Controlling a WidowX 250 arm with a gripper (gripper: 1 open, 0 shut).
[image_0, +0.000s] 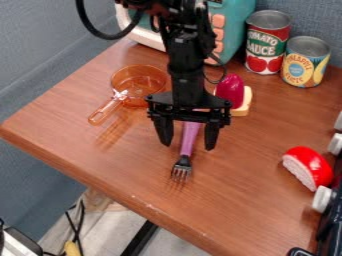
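Note:
My black gripper (189, 130) hangs over the middle of the wooden table, its two fingers apart, open. Directly under it, a fork (183, 165) with a pink-purple handle lies with its metal tines toward the front edge. The handle runs up between the fingers; whether they touch it I cannot tell. Part of the handle is hidden behind the gripper.
An orange clear pan (138, 78) sits left, a pink item (230, 90) on a yellow piece behind the gripper. Two cans (266, 45) and a teal toy (227, 20) stand at the back. A red-white object (306, 166) lies right. The front left is clear.

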